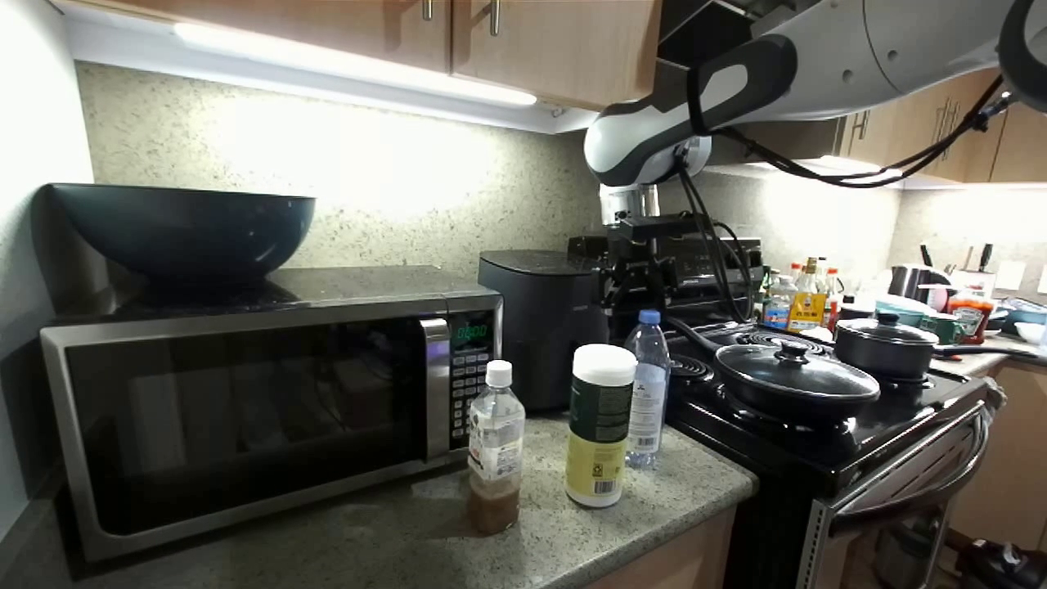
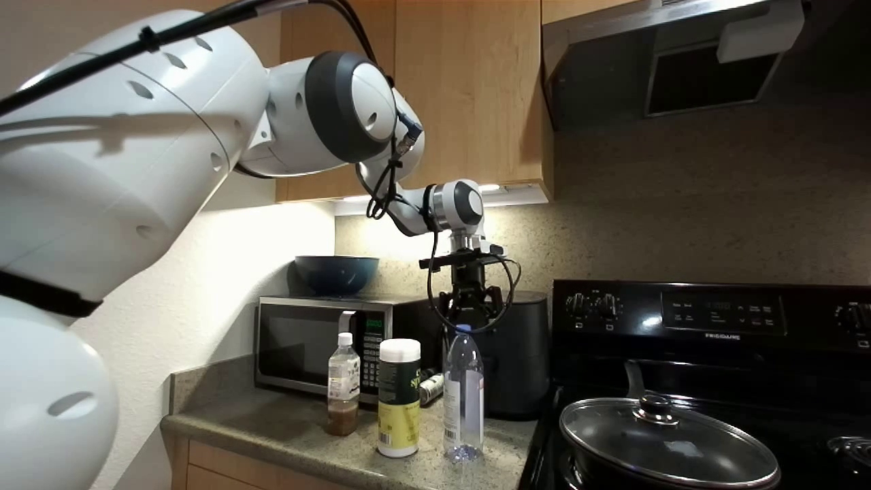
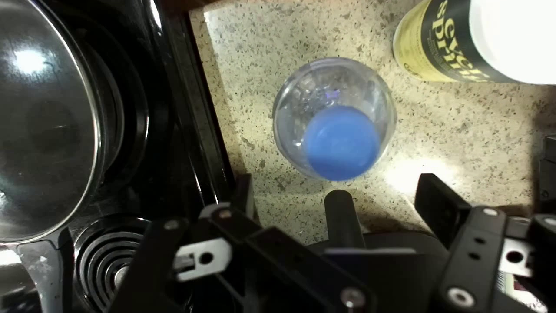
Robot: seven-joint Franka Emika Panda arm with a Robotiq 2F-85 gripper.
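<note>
My gripper points down over the counter, fingers wide apart, nothing between its fingers. In the wrist view the blue-capped clear bottle (image 3: 341, 143) stands just beyond the fingertips, between them sideways but apart from them. Exterior view 2 has the gripper (image 2: 471, 320) behind the cap of that upright bottle (image 2: 463, 400). Beside the bottle is a green and yellow canister (image 1: 599, 427) with a white lid. A white-capped bottle (image 1: 496, 451) with brown liquid at its bottom stands nearer the microwave.
A microwave (image 1: 275, 412) with a dark bowl (image 1: 186, 231) on top stands left. Behind the bottles is a black appliance (image 1: 542, 324). The stove carries a lidded pan (image 1: 795, 381) and a pot (image 1: 885, 345). Bare counter (image 1: 393, 545) lies in front of the microwave.
</note>
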